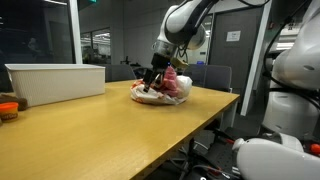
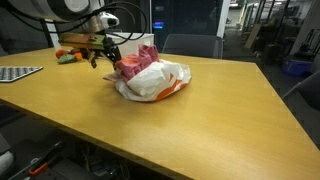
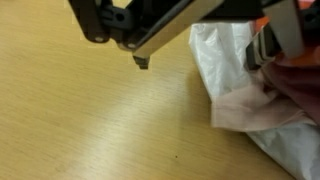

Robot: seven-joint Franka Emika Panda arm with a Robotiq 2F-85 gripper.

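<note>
A crumpled white plastic bag point(image 2: 168, 82) lies on the wooden table, with dark pink cloth point(image 2: 132, 64) bunched in its mouth. My gripper point(image 2: 105, 58) hangs beside the cloth end of the bag, pointing down. From the wrist view, my gripper is open, its two fingers wide apart. One finger is over bare wood; the other is close against the pink cloth point(image 3: 262, 108) and white plastic point(image 3: 222, 62). Whether that finger touches the cloth I cannot tell. In exterior view 1 the bag point(image 1: 150, 96) is partly behind the gripper.
A white bin point(image 1: 55, 81) stands at the table's far side, with a small orange-lidded tub point(image 1: 9, 107) near the left edge. Dark chairs point(image 2: 193, 46) stand behind the table. Much of the tabletop point(image 2: 240, 115) is clear.
</note>
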